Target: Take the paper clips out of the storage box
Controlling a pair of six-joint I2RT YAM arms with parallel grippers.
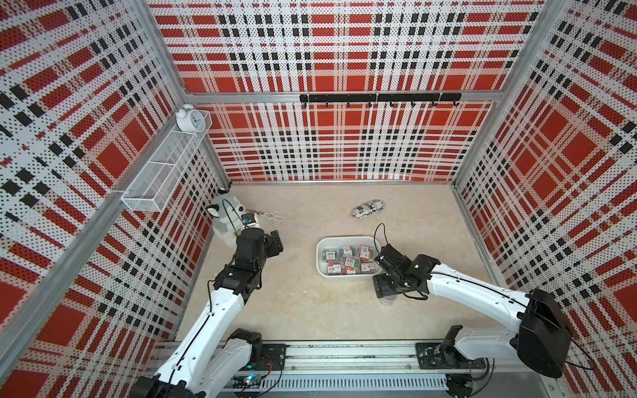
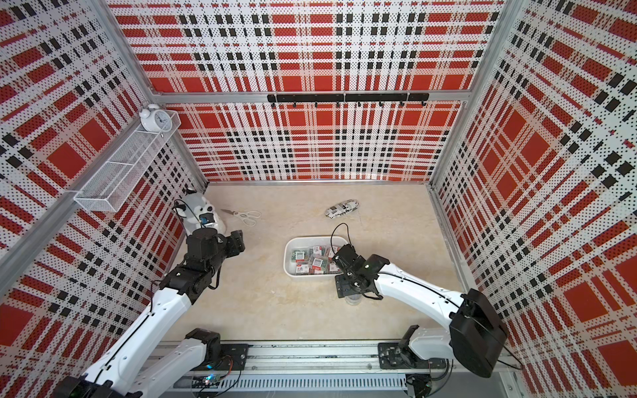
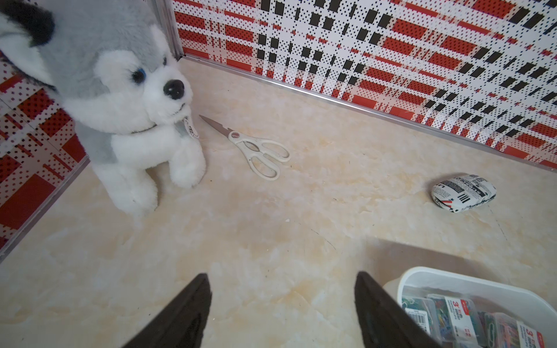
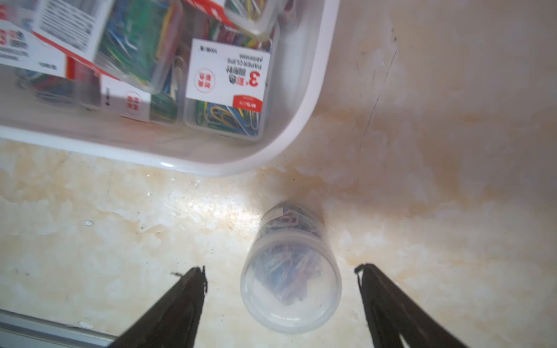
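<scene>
Several clear boxes of paper clips (image 4: 227,87) with white and red labels lie in the white storage box (image 1: 345,277) in the middle of the table. In the right wrist view a clear round-lidded jar (image 4: 290,287), with coloured bits inside that look like clips, stands on the table just in front of the storage box. My right gripper is open above it, a finger to each side with gaps between. Left of the storage box, my left gripper hovers over the table, its fingers apart and nothing between them.
A plush husky (image 3: 139,116) sits at the left wall, white-handled scissors (image 3: 255,148) beside it. A black-and-white printed pouch (image 1: 367,208) lies behind the storage box. Bare table stretches between the left gripper and the storage box.
</scene>
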